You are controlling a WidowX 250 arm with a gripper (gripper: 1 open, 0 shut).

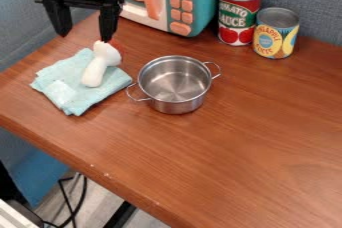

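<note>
My black gripper (84, 14) hangs at the upper left, fingers pointing down and spread wide apart with nothing between them, above and behind a light blue cloth (66, 84). A white mushroom-like object (99, 64) with some red at its top end lies on the cloth. A steel pot (175, 84) with two handles stands to the right of the cloth.
A teal toy microwave (198, 2) stands at the back, beside a tomato sauce can (238, 17) and a yellow-labelled can (275, 39). The wooden table (241, 152) is clear at the front and right. Its edge runs along the lower left.
</note>
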